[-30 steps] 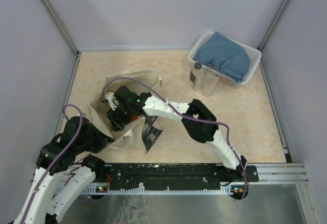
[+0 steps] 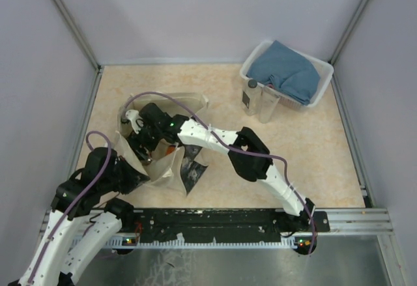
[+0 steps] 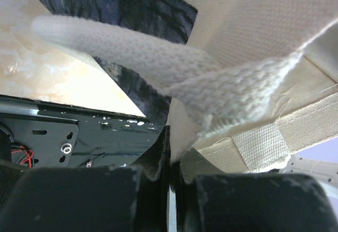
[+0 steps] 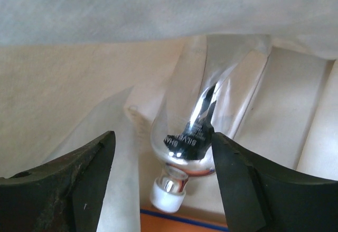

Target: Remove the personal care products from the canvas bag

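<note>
The canvas bag point(image 2: 169, 169) stands open at the left of the table. In the left wrist view my left gripper is shut on the bag's edge, with pale cloth point(image 3: 185, 129) running down between its fingertips. Inside the bag, my right gripper is open. A shiny silver bottle point(image 4: 211, 116) with lettering and a white cap point(image 4: 167, 197) lies between and beyond its fingers, not gripped. Below the cap shows an orange item point(image 4: 174, 223) with a blue edge. The arm hides much of the bag's inside from above.
Two clear bottles, one with a grey cap point(image 2: 252, 84) and one beside it point(image 2: 268, 106), stand by a white basket point(image 2: 326, 81) holding a blue cloth point(image 2: 283, 71). The front of the right half of the table is bare.
My right gripper has moved slightly left and up in the bag. The left gripper has shifted a little right, and the bag's near-left edge has shifted with it.
</note>
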